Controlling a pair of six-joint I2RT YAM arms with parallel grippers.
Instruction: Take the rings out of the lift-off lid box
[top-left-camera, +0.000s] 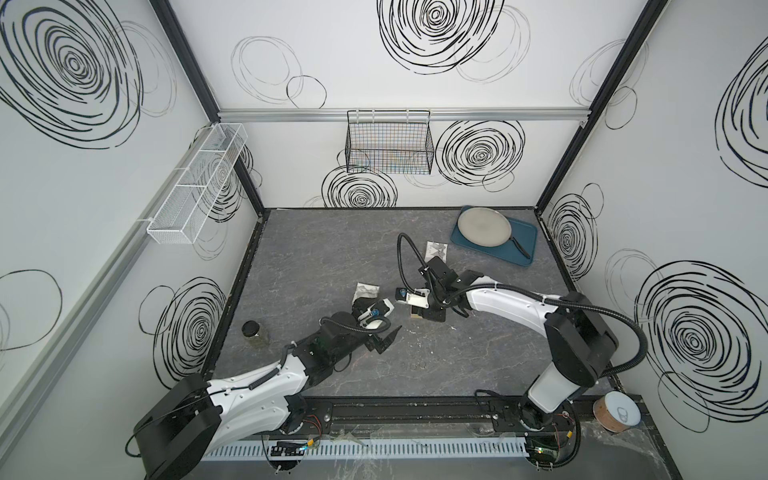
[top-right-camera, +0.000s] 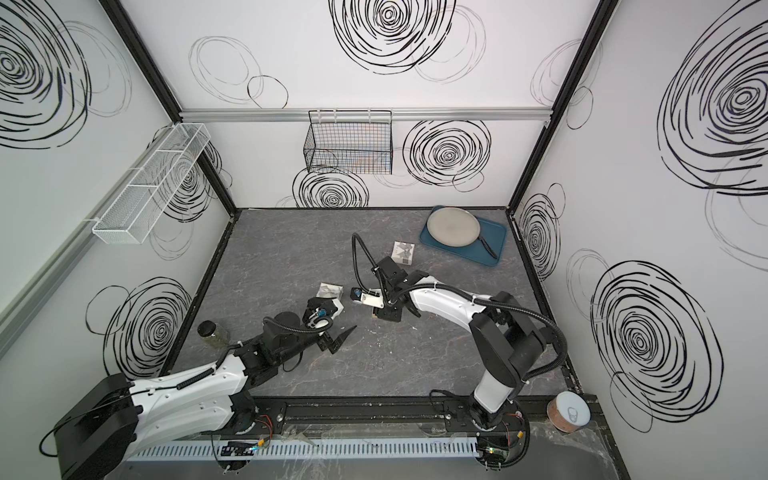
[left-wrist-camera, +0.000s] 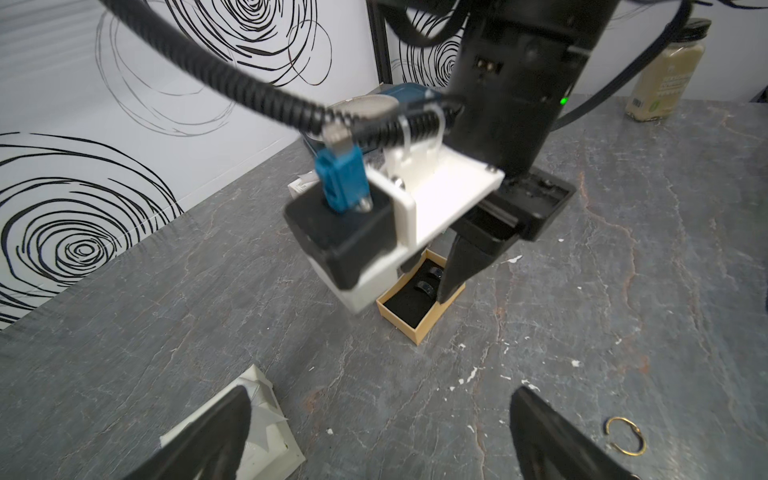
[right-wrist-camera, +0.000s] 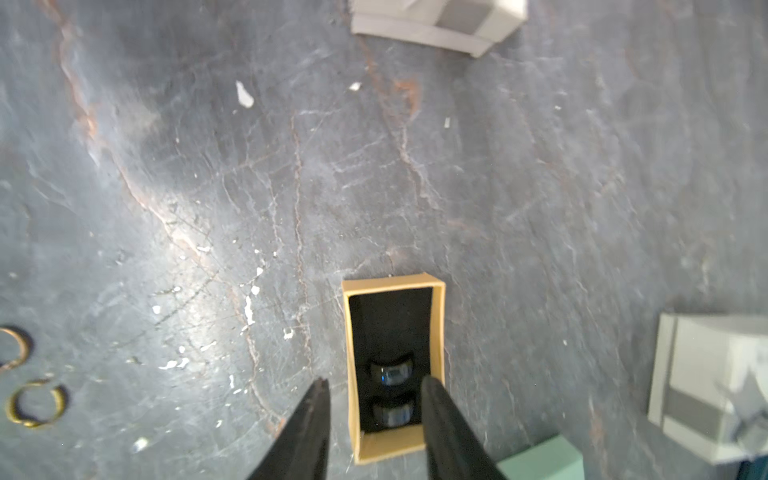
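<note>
A small tan box with a black insert lies on the table under my right gripper; two dark rings (right-wrist-camera: 390, 369) sit upright inside it, as the right wrist view shows. My right gripper hangs over the box's near half, its fingertips apart, with no ring seen between them. Two gold rings (right-wrist-camera: 36, 420) lie loose on the table to one side of the box. My left gripper stands open and empty low over the table, left of the right one, near a white packet (left-wrist-camera: 264, 440).
A second white packet (top-left-camera: 436, 250) lies behind the right gripper. A pan (top-left-camera: 484, 226) on a blue tray (top-left-camera: 520, 248) occupies the back right, and a jar (top-left-camera: 256, 334) stands at the left. The back left of the table is clear.
</note>
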